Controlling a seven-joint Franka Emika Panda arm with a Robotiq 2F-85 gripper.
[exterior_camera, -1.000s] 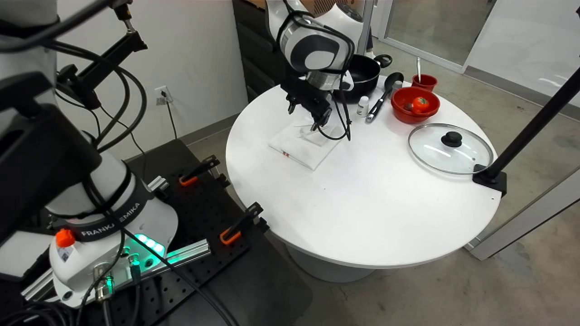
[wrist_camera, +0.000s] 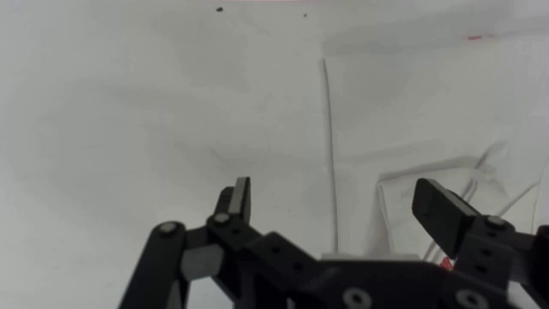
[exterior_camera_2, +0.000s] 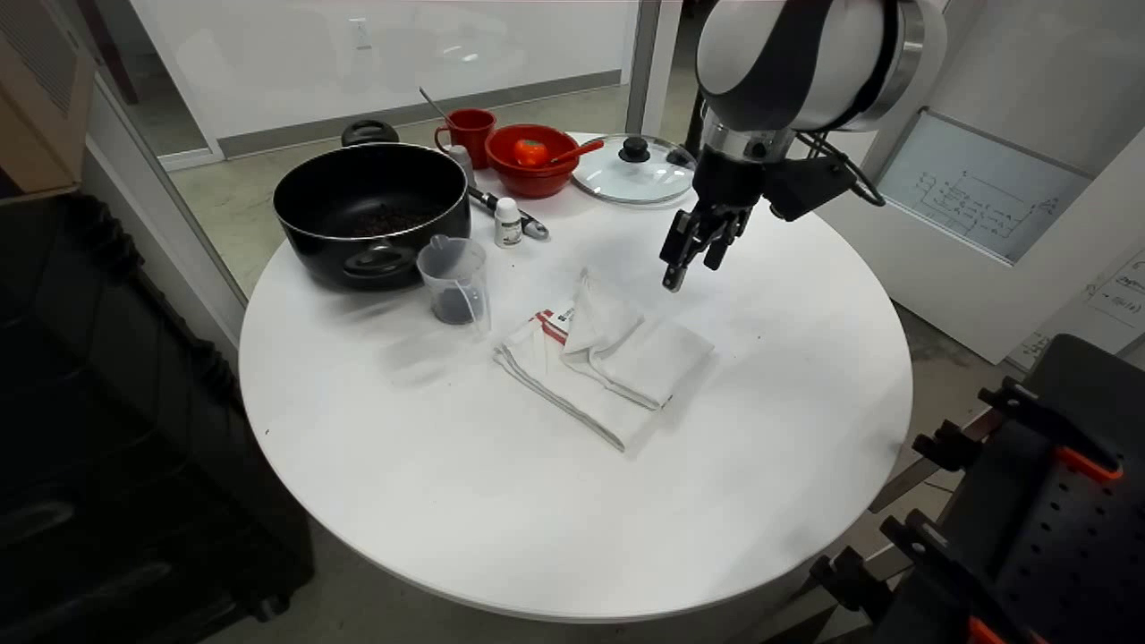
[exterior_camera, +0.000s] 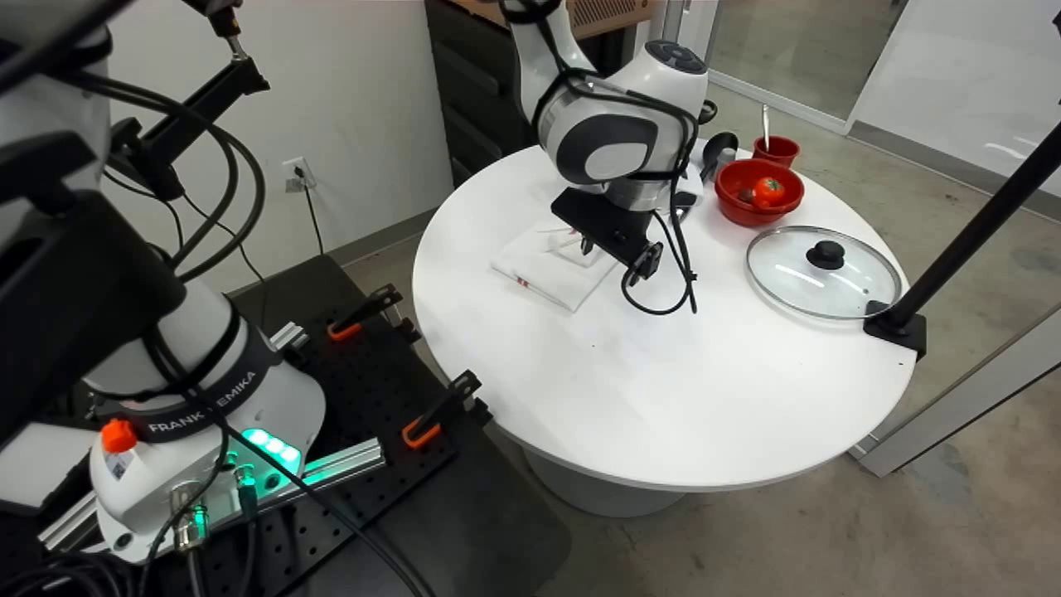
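A white cloth (exterior_camera_2: 580,392) lies on the round white table, folded, with one part (exterior_camera_2: 644,360) turned over on top and a red mark near the fold. Above the table, close to the cloth's edge, my gripper (exterior_camera_2: 692,274) points downward. In the wrist view the gripper is open, its two fingers wide apart with nothing held between them. The cloth's straight edge runs through that gap, well below the fingers. The folded-over part (wrist_camera: 411,211) of the cloth is partly hidden behind the right finger.
A black pot (exterior_camera_2: 370,215), a clear measuring cup (exterior_camera_2: 455,281) and a small white bottle (exterior_camera_2: 509,224) stand beyond the cloth. A red bowl (exterior_camera: 758,194) with a tomato, a red mug (exterior_camera_2: 469,134) and a glass lid (exterior_camera: 823,272) are farther round. The table's front (exterior_camera: 617,408) is clear.
My arm and gripper have moved right and toward the front in exterior view 1, from over the cloth's far side to its right. The arm now covers the pot there. The cloth looks unmoved.
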